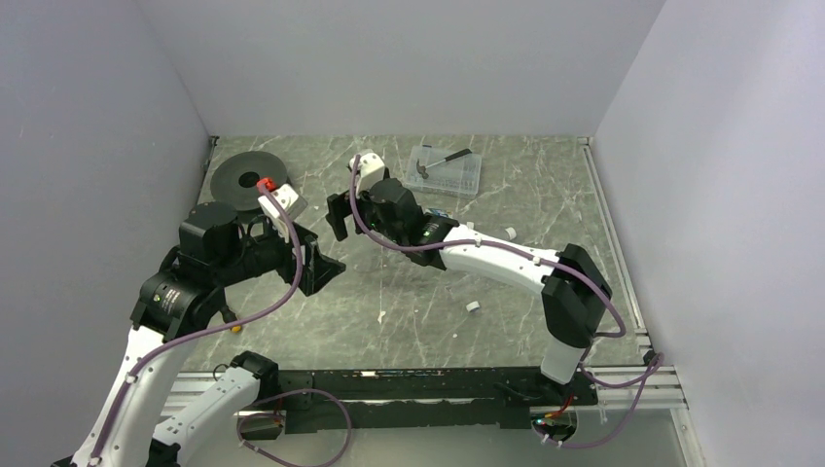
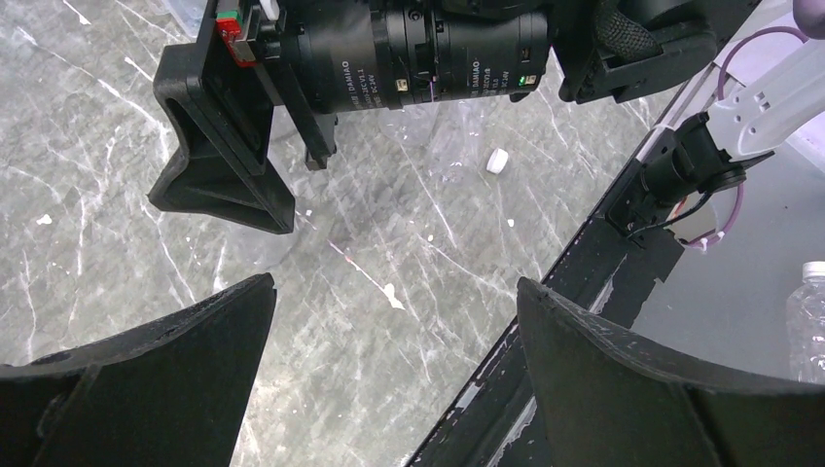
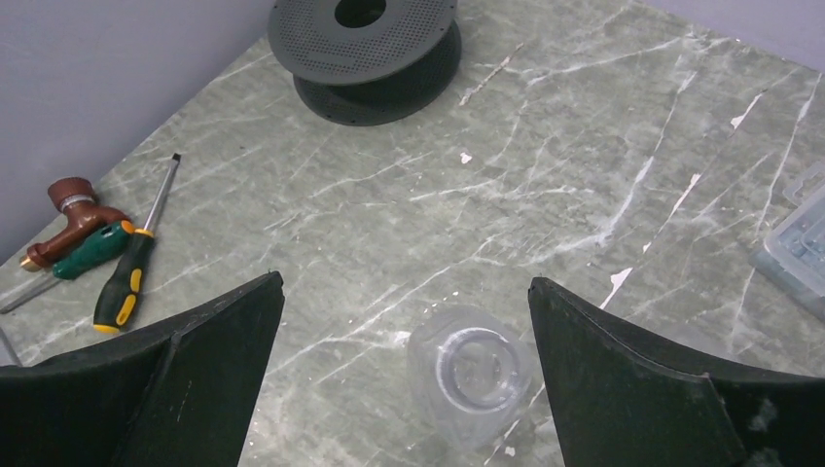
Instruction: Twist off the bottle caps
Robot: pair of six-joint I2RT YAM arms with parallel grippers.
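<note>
My left gripper stands open over bare table, its fingers wide apart with nothing between them. Also open is my right gripper; just below its gap, towards the right finger, a clear bottle (image 3: 477, 375) shows its round open mouth with no cap on it. In the left wrist view a clear bottle base (image 2: 261, 243) appears under the right gripper. One white cap lies loose on the table near the front; another cap (image 1: 511, 233) further right and a third cap (image 1: 470, 226), both behind the right arm, are on clear bottles lying there.
A clear organiser box (image 1: 446, 173) with a hammer (image 1: 444, 161) sits at the back. At back left is a black spool (image 1: 249, 179). A screwdriver (image 3: 139, 243) lies by the left wall. Past the table edge, a clear bottle (image 2: 807, 326) has a white cap.
</note>
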